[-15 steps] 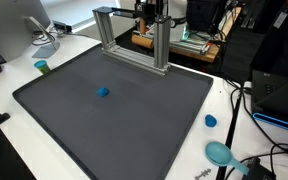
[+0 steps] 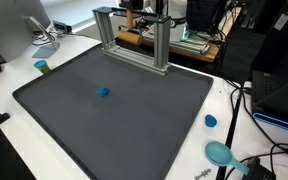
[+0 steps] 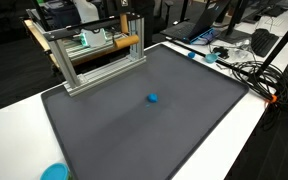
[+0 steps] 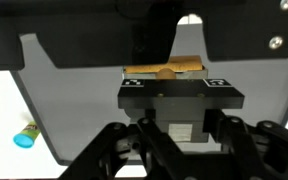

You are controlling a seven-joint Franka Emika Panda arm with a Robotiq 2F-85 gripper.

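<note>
My gripper is shut on a wooden mallet-shaped piece, its crosswise bar (image 4: 142, 71) showing beyond the fingers in the wrist view. In exterior view 1 the mallet-shaped piece (image 2: 129, 38) hangs at the top, by the far end of the metal rack (image 2: 154, 66). Most of the arm is out of frame there, and the dark fingers largely hide the gripped part.
The dark grey mat (image 2: 124, 115) is mostly clear, with a small blue object (image 2: 103, 92) on it. Beyond its edge stands a green-and-blue cup-like item (image 2: 42, 67). A blue disc (image 2: 210, 121) and a teal round object (image 2: 222, 155) lie on the near right.
The wooden piece has shifted left at the top of exterior view 1, and its crossbar now appears broader. The mat and the objects around it have stayed put.
</note>
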